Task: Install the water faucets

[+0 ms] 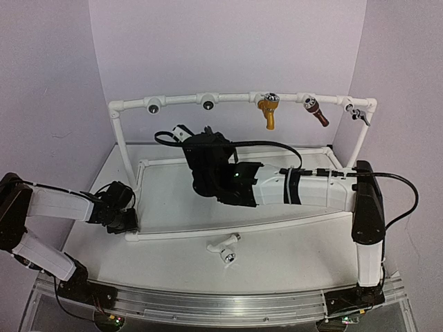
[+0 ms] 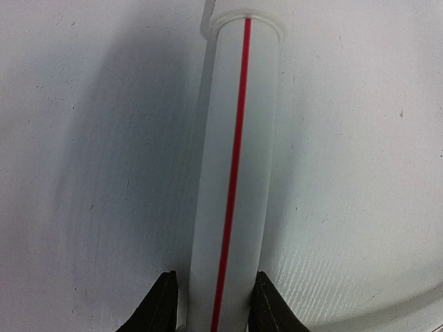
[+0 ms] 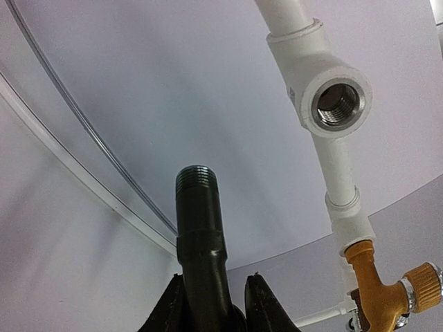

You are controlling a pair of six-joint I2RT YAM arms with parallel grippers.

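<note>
My right gripper is shut on a black faucet (image 3: 199, 221), its threaded end pointing away from the fingers. In the right wrist view that end lies left of an empty threaded tee (image 3: 338, 107), apart from it. From above, the rail's two left tees, the outer tee (image 1: 154, 106) and the inner tee (image 1: 208, 105), stand empty. Yellow (image 1: 268, 111), brown (image 1: 315, 111) and silver (image 1: 357, 114) faucets sit in the others. A white faucet (image 1: 225, 248) lies on the table. My left gripper has its fingers closed around a red-striped white pipe (image 2: 235, 166).
The white pipe frame (image 1: 242, 228) stands across the table, its upper rail (image 1: 235, 98) at the back. My right arm (image 1: 311, 188) reaches over the frame from the right. Bare table (image 1: 297, 256) shows right of the white faucet.
</note>
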